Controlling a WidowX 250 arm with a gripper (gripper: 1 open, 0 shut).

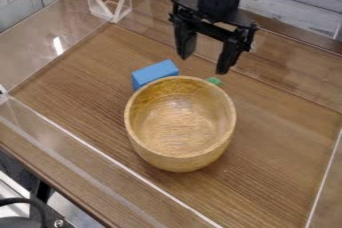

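The black gripper [210,44] hangs over the table at the top centre, its two fingers spread open with nothing seen between them. Below it to the left lies a blue block [154,71], just behind a large tan bowl [179,135]. A small green object [214,81] lies at the bowl's back right edge, below the gripper, partly hidden. The bowl looks empty.
The wooden table [80,102] is clear to the left and right of the bowl. A white rim or wall runs along the back and sides. A dark cable shows at the bottom left corner.
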